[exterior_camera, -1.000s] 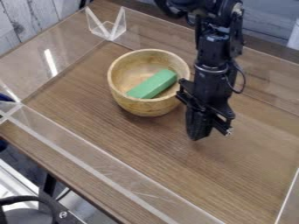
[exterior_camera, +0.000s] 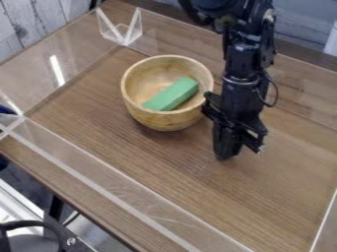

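Observation:
My black gripper hangs low over the wooden table, just right of a round wooden bowl, its fingers close to the tabletop and shut, with nothing visible between them. Inside the bowl lies a green oblong block, tilted diagonally.
The wooden table is bare in front of the bowl and to the right. Clear plastic edging runs along the left side, and a small clear plastic piece sits at the back left. Black hardware shows at the lower left corner.
The gripper has moved slightly down toward the table. The bowl and green block look unchanged.

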